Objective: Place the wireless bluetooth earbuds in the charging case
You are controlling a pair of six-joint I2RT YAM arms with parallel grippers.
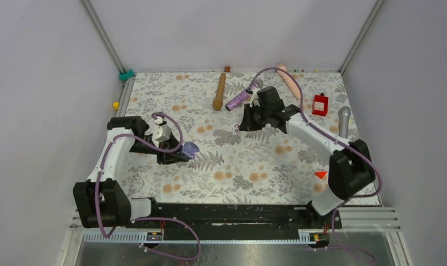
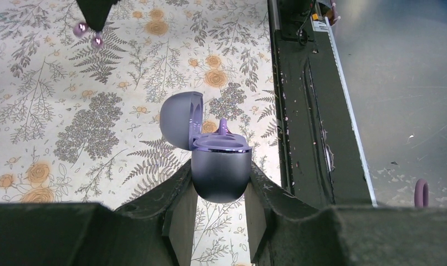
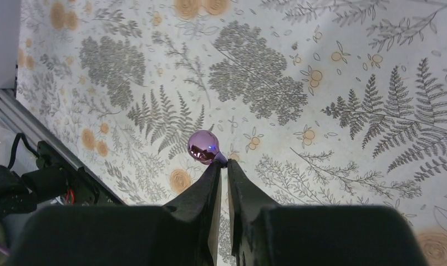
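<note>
The charging case point(image 2: 221, 176) is a rounded grey-blue shell, lid point(image 2: 177, 121) raised and lilac inside. My left gripper point(image 1: 183, 157) is shut on its body, holding it above the table at the left. A small lilac piece point(image 2: 223, 126) stands up inside the case; whether it is an earbud I cannot tell. Glossy purple, an earbud point(image 3: 203, 147) sticks out at the fingertips of my right gripper, which is shut on its narrow end. In the top view the right gripper point(image 1: 241, 128) is right of the case and farther back, with a clear gap between them.
Toward the back lie a brown stick point(image 1: 219, 91), a purple glitter microphone point(image 1: 242, 97) and a pink one point(image 1: 288, 81). A red box point(image 1: 319, 105) and grey microphone point(image 1: 344, 122) are at the right. Mid-table is free.
</note>
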